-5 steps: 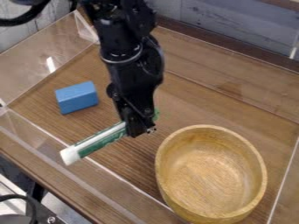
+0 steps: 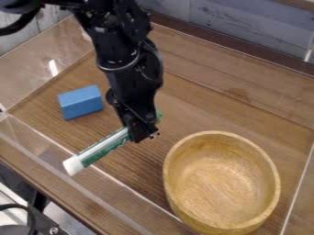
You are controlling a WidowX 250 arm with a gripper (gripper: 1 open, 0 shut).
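Note:
My black gripper point(image 2: 140, 126) hangs over the middle of the wooden table, shut on a green tube point(image 2: 106, 145) with a white end. The tube slants down and to the left from between the fingers toward the near left. A blue block point(image 2: 80, 102) lies to the left of the gripper. A large tan oval bowl point(image 2: 221, 181) sits at the lower right, to the right of and nearer than the gripper.
Clear wooden table point(image 2: 233, 96) stretches behind and right of the gripper. A clear raised edge runs along the left side, and cables show at the lower left corner. A grey wall stands at the back.
The arm and gripper have shifted slightly, with the tube still held at much the same place. The blue block and bowl have not moved.

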